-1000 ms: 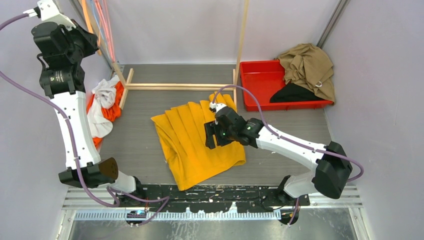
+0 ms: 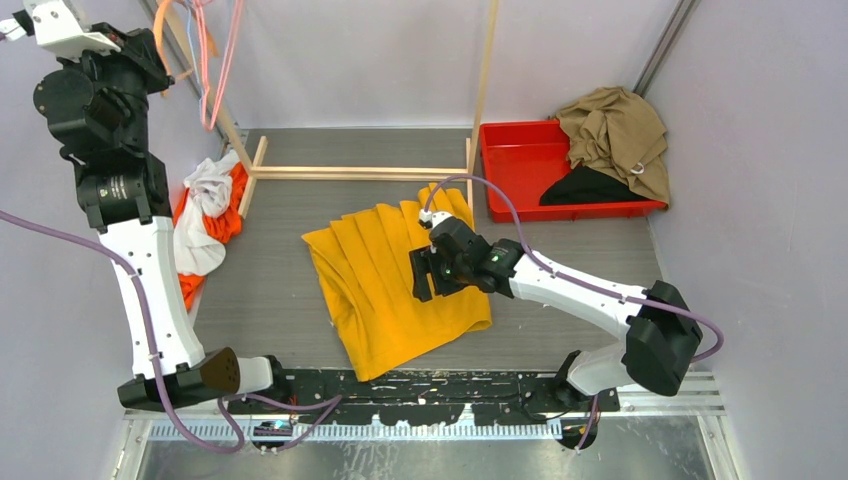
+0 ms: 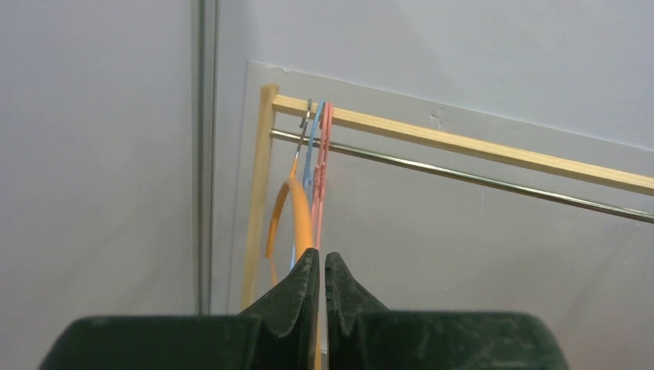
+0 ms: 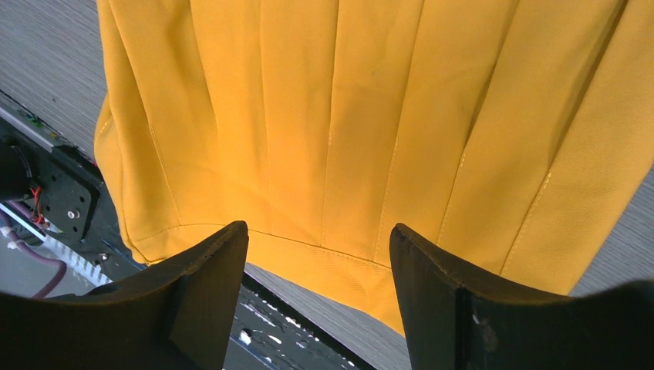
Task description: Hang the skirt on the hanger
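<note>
A pleated yellow skirt (image 2: 370,300) lies spread on the grey floor, also filling most of the right wrist view (image 4: 362,139). My right gripper hangs open over it, with fabric, grey floor and the black base rail visible beneath. My left gripper is raised at the top left, shut, facing the rack (image 3: 463,144). Hangers hang near that rack's left end: an orange hanger (image 3: 301,208) just beyond my fingertips, a blue hanger (image 3: 307,166) and pink hangers (image 3: 324,154). Whether my fingertips touch the orange one is unclear.
A red tray (image 2: 515,150) at the back right holds khaki (image 2: 610,130) and black cloth (image 2: 585,190). White and orange cloths (image 2: 203,240) lie at the left. The rack's wooden base (image 2: 360,172) crosses behind the skirt. Grey floor is clear around the skirt.
My left gripper has shifted slightly left in the top view, and the hangers have swung or shifted a little. The right arm and skirt are still.
</note>
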